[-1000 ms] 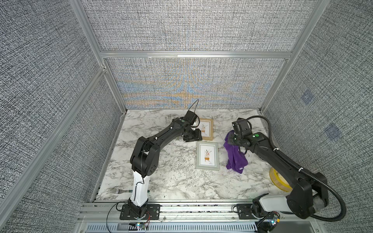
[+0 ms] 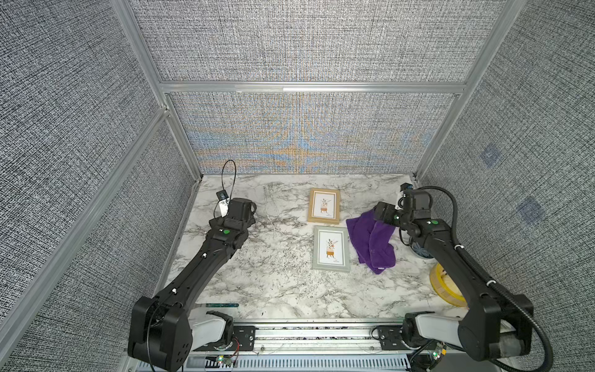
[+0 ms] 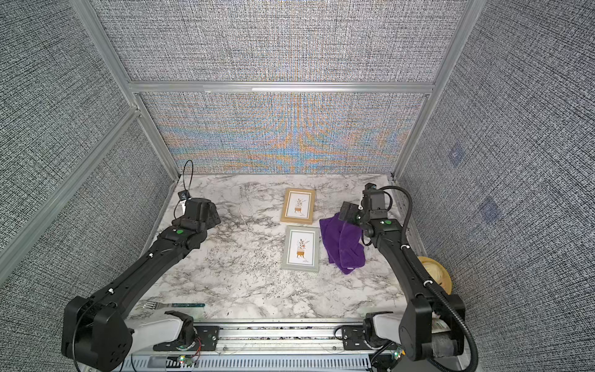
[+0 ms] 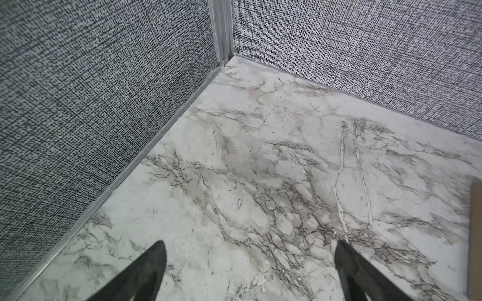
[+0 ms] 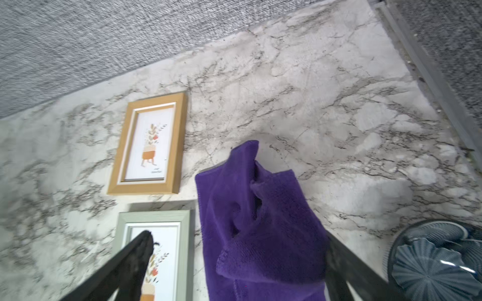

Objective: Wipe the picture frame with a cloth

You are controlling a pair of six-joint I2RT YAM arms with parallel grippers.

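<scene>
A tan picture frame and a pale grey-green picture frame lie face up at mid-table, one behind the other. Right beside them is the rumpled purple cloth, with a raised fold. Over this cloth my right gripper is open, its fingers wide apart; the fold stands close to the right finger and partly covers its tip. My left gripper is open and empty above bare marble on the left side of the table, well away from both frames.
A ribbed dark glass bowl stands at the right, with a yellow round container nearer the front. A fork with a teal handle lies at the front left. Bare marble fills most of the left side of the table.
My left gripper has swung left, away from the tan frame. The purple cloth, earlier bunched under my right gripper, now spreads further left towards the frames. Both picture frames have stayed put.
</scene>
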